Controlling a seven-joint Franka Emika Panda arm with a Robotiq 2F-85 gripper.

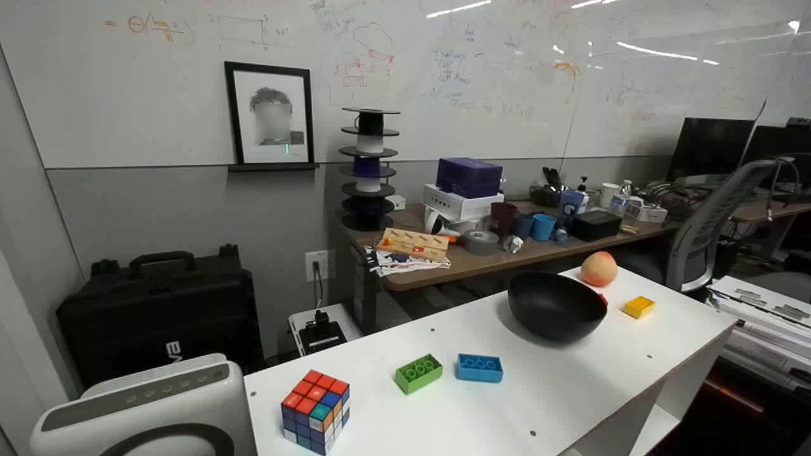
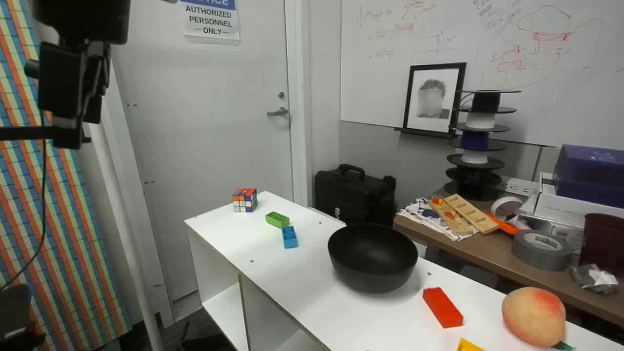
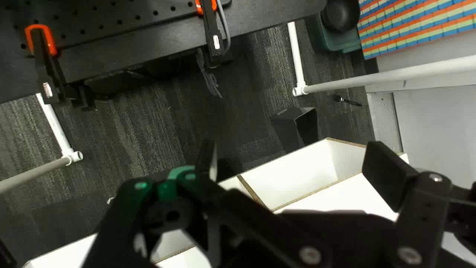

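Wide apart stand the fingers of my gripper in the wrist view, open with nothing between them, over the white shelf unit's edge and the floor. On the white top [image 1: 578, 380] are a Rubik's cube [image 1: 316, 411], a green block [image 1: 419, 373], a blue block [image 1: 479, 368], a black bowl [image 1: 556, 306], a yellow block [image 1: 638, 306] and a peach [image 1: 599, 269]. Exterior view 2 shows a red block [image 2: 442, 307] between bowl and peach; the bowl mostly hides it in exterior view 1. The bowl's visible inside looks empty.
Black machinery [image 2: 76, 76] hangs at the upper left of exterior view 2, clear of the objects. A brown desk [image 1: 426, 275] with boxes and cups runs behind the white top. Bare surface lies between the blue block and the bowl.
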